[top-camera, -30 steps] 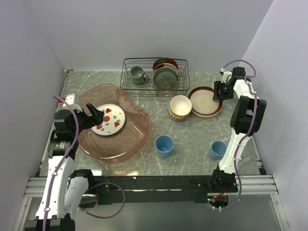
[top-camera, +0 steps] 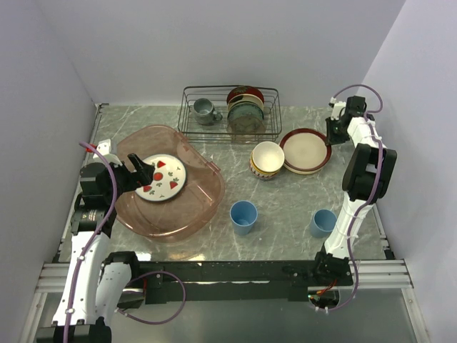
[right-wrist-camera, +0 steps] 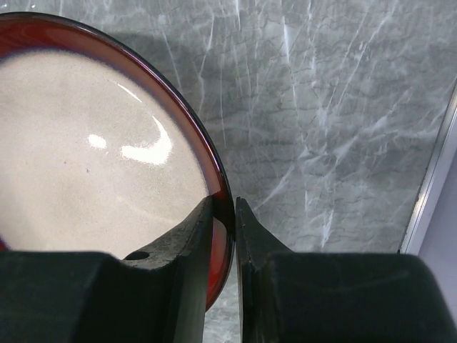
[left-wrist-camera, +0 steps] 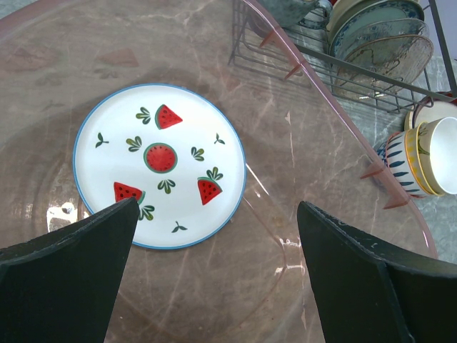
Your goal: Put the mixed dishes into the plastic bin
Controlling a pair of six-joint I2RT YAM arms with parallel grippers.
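Note:
A cream plate with a dark red rim (top-camera: 304, 151) rests at the right on another pale plate. My right gripper straddles its rim, one finger over the inside and the other beyond the outer edge; the fingers stand close together, but whether they press on the rim cannot be told. The clear brown plastic bin (top-camera: 203, 207) lies at the left, holding a white watermelon-print plate (left-wrist-camera: 158, 164). Above it hangs my left gripper, open and empty. Stacked bowls (top-camera: 267, 157) sit beside the red-rimmed plate.
A wire rack (top-camera: 187, 128) at the back holds a grey mug (top-camera: 204, 111) and several upright plates (top-camera: 245, 114). One blue cup (top-camera: 243, 216) stands mid-counter, another blue cup (top-camera: 323, 223) by the right arm. Counter between the cups is clear.
My right gripper has shifted a little to the right, from over the red-rimmed plate to its right edge, with its fingers drawn closer together. The left arm and the dishes have stayed put.

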